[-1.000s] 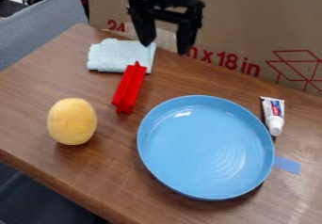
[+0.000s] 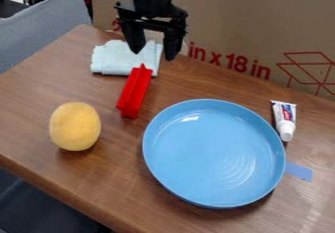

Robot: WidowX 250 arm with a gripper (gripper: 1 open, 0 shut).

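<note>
My black gripper (image 2: 153, 43) hangs open at the top, above and just behind a red elongated object (image 2: 135, 90) that lies on the wooden table. A folded pale cloth (image 2: 114, 59) lies under and to the left of the gripper. A blue plate (image 2: 214, 154) fills the front right, and a yellow round object (image 2: 74, 126) sits at the front left. A white toothpaste tube (image 2: 284, 119) lies right of the plate.
A cardboard box (image 2: 262, 26) stands along the back edge of the table (image 2: 53, 90). A small strip of blue tape (image 2: 299, 171) is by the plate.
The gripper has moved left, toward the cloth and the far end of the red object. The objects on the table have not visibly moved.
</note>
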